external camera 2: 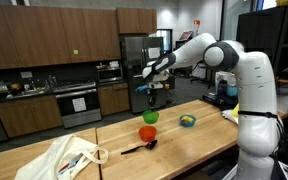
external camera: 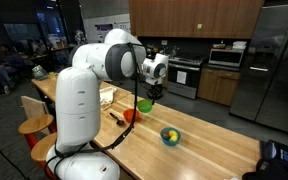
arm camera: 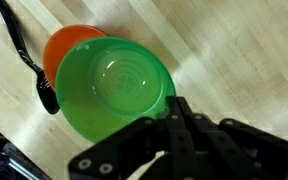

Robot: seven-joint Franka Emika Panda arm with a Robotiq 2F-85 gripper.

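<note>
A green bowl (arm camera: pixel 112 90) hangs tilted from my gripper, whose fingers are shut on its rim. It is above the table in both exterior views, the green bowl (external camera: pixel 144 106) being just right of an orange bowl (external camera: pixel 132 116) in the first. In the second exterior view the green bowl (external camera 2: pixel 151 117) is above the orange bowl (external camera 2: pixel 147 133), which stands on the table. From the wrist, the green bowl hides most of the orange bowl (arm camera: pixel 68 43).
A blue bowl (external camera: pixel 170 136) with something yellow in it stands on the table. A black spoon-like utensil (external camera 2: pixel 139 148) lies near the orange bowl, and a white cloth (external camera 2: pixel 69 155) is off to one side. Bare wood (external camera: pixel 204 155) stretches right of the blue bowl.
</note>
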